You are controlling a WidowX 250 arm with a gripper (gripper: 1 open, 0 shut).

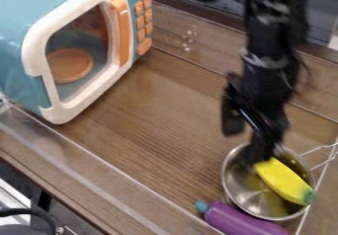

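Note:
My black gripper (251,130) hangs low over a steel pot (248,192) at the lower right, its fingers open above the pot's upper part. A yellow banana (284,180) lies in the pot, partly behind the fingers. The gripper is somewhat blurred and hides part of the pot's rim.
A blue toy microwave (40,22) with its door frame facing right stands at the upper left. A purple eggplant (240,221) lies at the bottom edge beside the pot. The middle of the wooden counter (132,150) is clear.

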